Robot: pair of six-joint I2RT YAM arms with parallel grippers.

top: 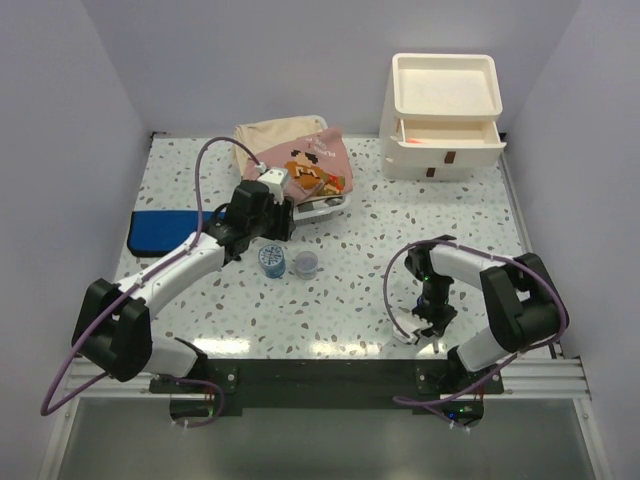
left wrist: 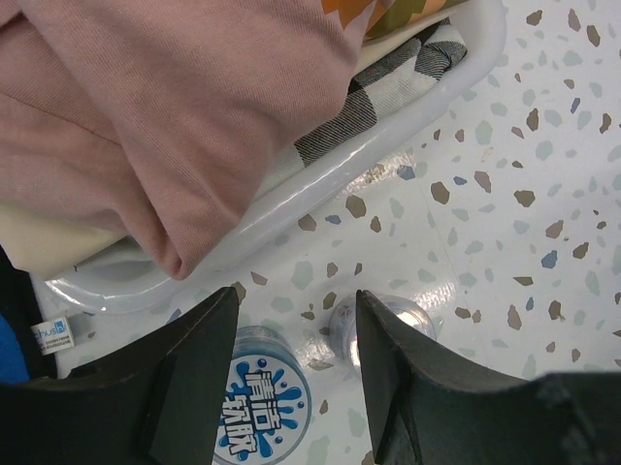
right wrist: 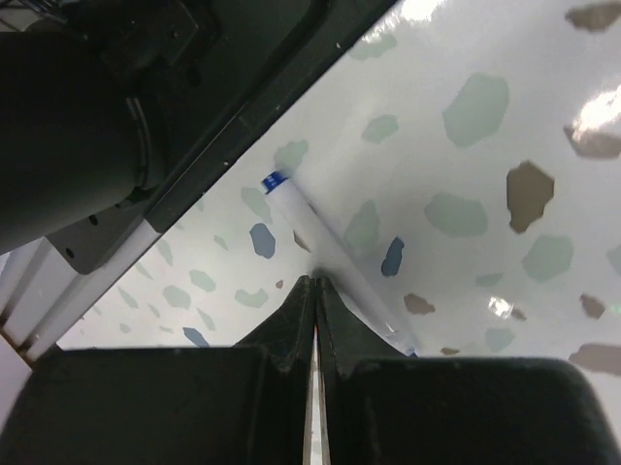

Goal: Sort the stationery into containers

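A white pen-like stick with a blue end (right wrist: 330, 257) lies on the speckled table, directly beside the tips of my right gripper, which is shut; whether it touches the stick I cannot tell. My left gripper is part open above a round blue-printed container (left wrist: 262, 407) and a clear container (left wrist: 398, 325), with nothing seen between its fingers. Both containers also stand left of the table's middle in the top view.
A white tray (left wrist: 475, 39) with folded cloths (top: 300, 160) stands at the back, a blue case (top: 160, 230) at the left. A white drawer unit (top: 445, 90), drawer pulled out, is at the back right. The table's middle is clear.
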